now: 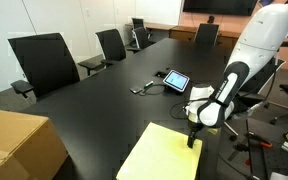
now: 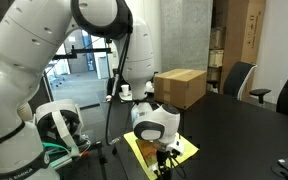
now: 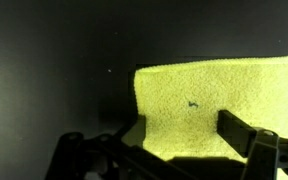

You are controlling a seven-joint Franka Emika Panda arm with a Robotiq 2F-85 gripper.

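Observation:
A yellow towel (image 1: 159,155) lies spread flat on the black table. In the wrist view one corner of the towel (image 3: 214,100) lies under the gripper, with a small dark mark on it. My gripper points down over that corner, its two dark fingers apart, one near the towel's edge and the other over the cloth. No cloth is visibly pinched between them. Whether the fingertips touch the towel I cannot tell. In exterior view 2 the white arm hides part of the towel (image 2: 185,148).
A cardboard box (image 1: 22,148) stands at the table's left end. A tablet (image 1: 177,81) and small items with cables lie farther back. Black chairs (image 1: 42,64) line the far side. The middle of the black table (image 1: 104,115) is clear.

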